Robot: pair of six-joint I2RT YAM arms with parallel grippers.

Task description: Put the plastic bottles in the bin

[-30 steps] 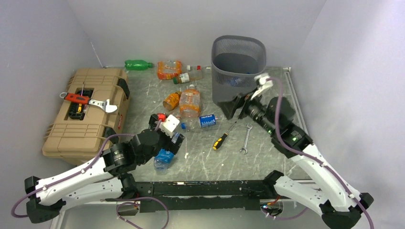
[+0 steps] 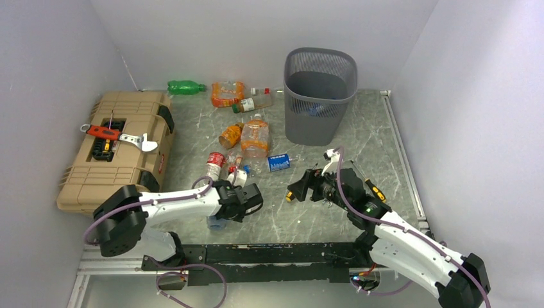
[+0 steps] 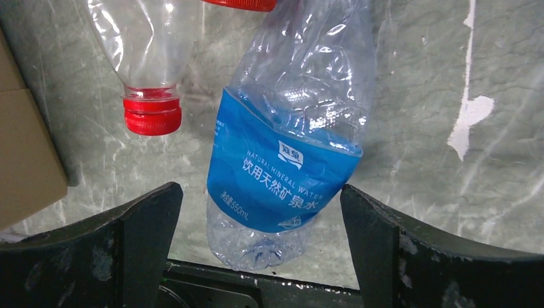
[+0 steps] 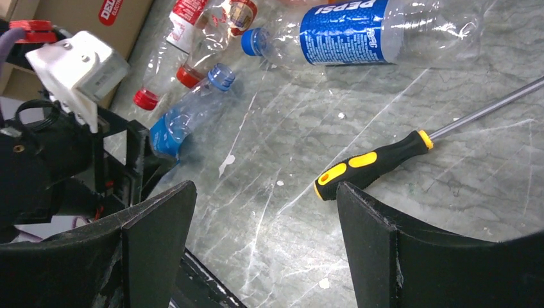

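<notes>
My left gripper stands open over a crushed water bottle with a blue label, its fingers either side of the bottle's lower part; a red-capped bottle lies beside it. My right gripper is open, over the table near a black-yellow screwdriver, with nothing between its fingers. A Pepsi bottle lies beyond. In the top view, orange bottles, a green bottle and several others lie in the middle and back. The grey mesh bin stands at the back right.
A tan toolbox with a wrench on it fills the left side. Another screwdriver shows beside the right arm. The marble table has free room right of the bin and between the arms; walls enclose it.
My left arm has swung rightward and down over the blue-labelled bottle. My right arm has moved left and toward the front, away from the bin, down over the tools.
</notes>
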